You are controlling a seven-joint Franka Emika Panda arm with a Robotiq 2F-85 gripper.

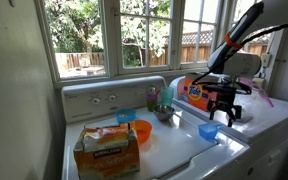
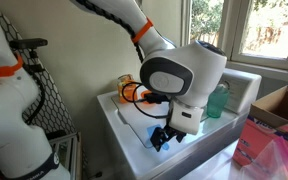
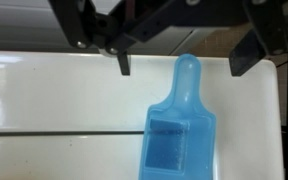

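A blue scoop (image 3: 180, 130) with a handle lies on the white appliance top, and in exterior view 1 the same scoop (image 1: 209, 130) is near the right front edge. Over it hangs my gripper (image 1: 222, 114), clear of the surface. The wrist view shows the gripper open, its two dark fingers well apart. The scoop's handle end lies between them in that view, apart from both. In exterior view 2 my gripper (image 2: 163, 139) partly covers the scoop.
Towards the back stand an orange bowl (image 1: 141, 130), a blue bowl (image 1: 126, 116) and a metal bowl (image 1: 164, 112). A Kirkland bag (image 1: 107, 152) occupies the left front. An orange container (image 1: 195, 92) is behind the arm. The middle of the white top is free.
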